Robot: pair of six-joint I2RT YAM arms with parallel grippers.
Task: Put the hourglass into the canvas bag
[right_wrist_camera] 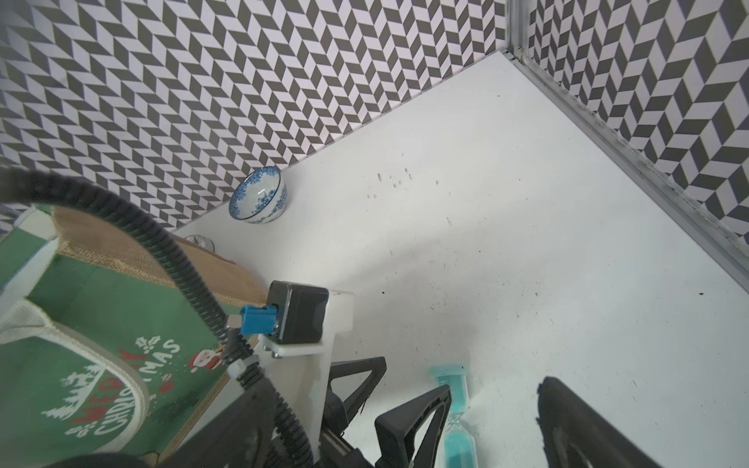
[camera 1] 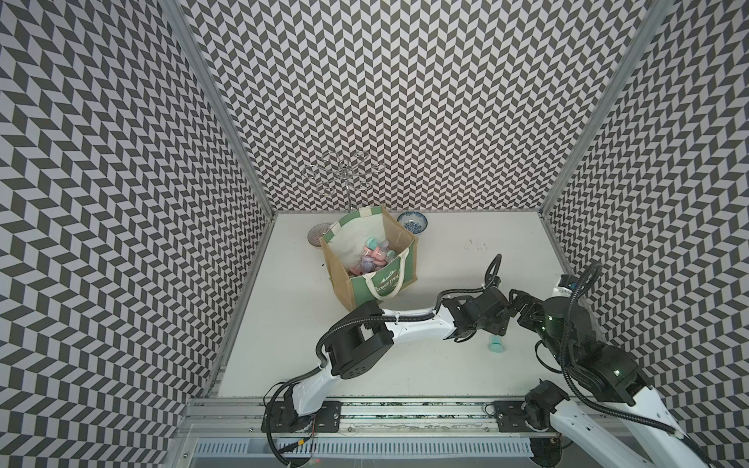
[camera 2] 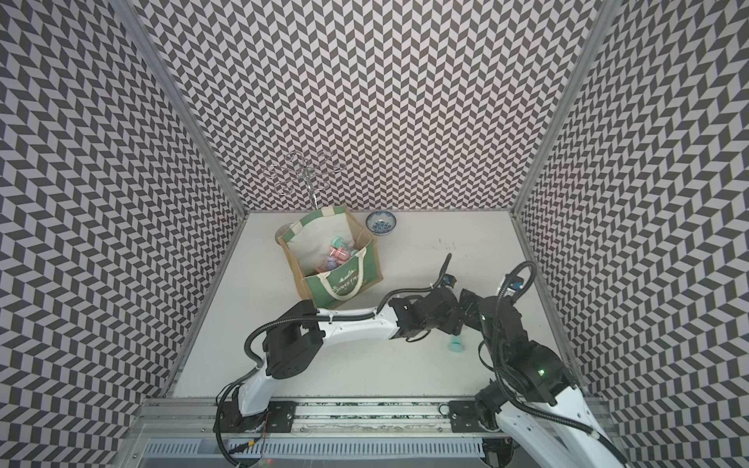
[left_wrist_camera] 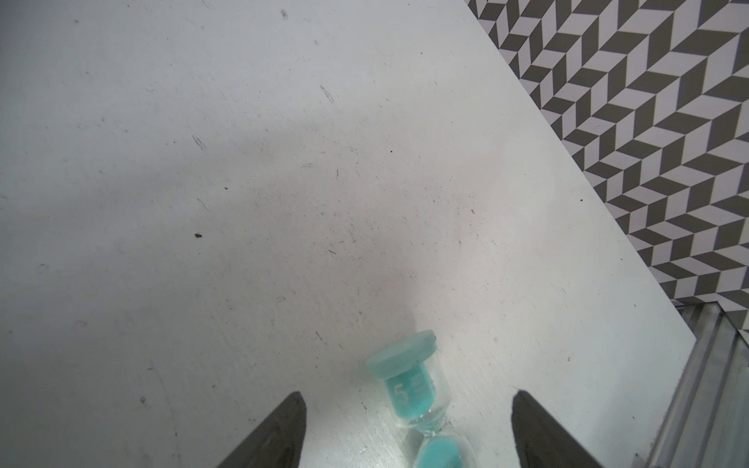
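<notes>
A clear hourglass (left_wrist_camera: 409, 390) with teal sand and end caps lies on the white table. Its lower part runs out of the left wrist view, and in the top left view the left gripper covers much of the hourglass (camera 1: 497, 344). My left gripper is open over it, one finger to each side. Close by on the right, my right gripper stands open and apart from the hourglass; the left gripper's black fingers (right_wrist_camera: 425, 401) show in its view. The green and tan canvas bag (camera 1: 394, 277) stands upright and open at left centre.
Several pastel hourglasses (camera 1: 374, 256) lie inside the bag. Behind it are a blue-and-white bowl (camera 1: 412, 222), a round patterned dish (camera 1: 318, 234) and a metal wire stand (camera 1: 347, 175). The table's back right is free. Both arms crowd the front right.
</notes>
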